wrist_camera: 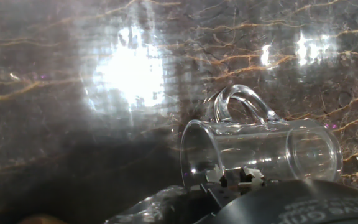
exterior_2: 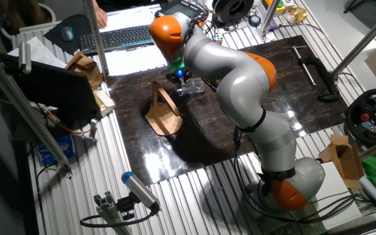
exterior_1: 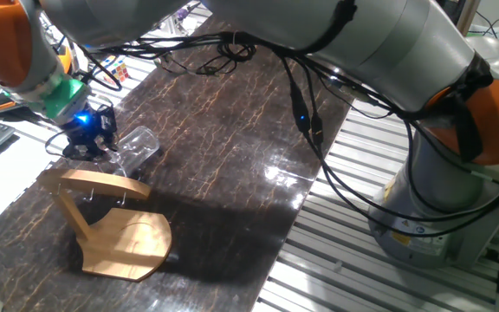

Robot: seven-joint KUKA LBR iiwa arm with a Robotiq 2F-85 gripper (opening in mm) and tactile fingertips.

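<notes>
A clear glass mug (wrist_camera: 266, 149) lies on its side in the wrist view, its mouth to the left and its looped handle (wrist_camera: 247, 99) upward in the picture. At the lower edge, my gripper has its fingertips close together against the mug's near side, by the rim. Exterior view 1 shows the gripper (exterior_1: 98, 149) at the left end of the mug (exterior_1: 137, 149); glare and clear glass hide whether the fingers grip its wall. In front stands a wooden rack (exterior_1: 128, 243) with small hooks under its curved top arm.
The rack's curved arm (exterior_1: 93, 182) is close to the gripper and mug. A keyboard (exterior_2: 116, 40) and white paper lie beyond the table's far edge. Dark marble tabletop (exterior_1: 223, 130) is clear to the right of the mug.
</notes>
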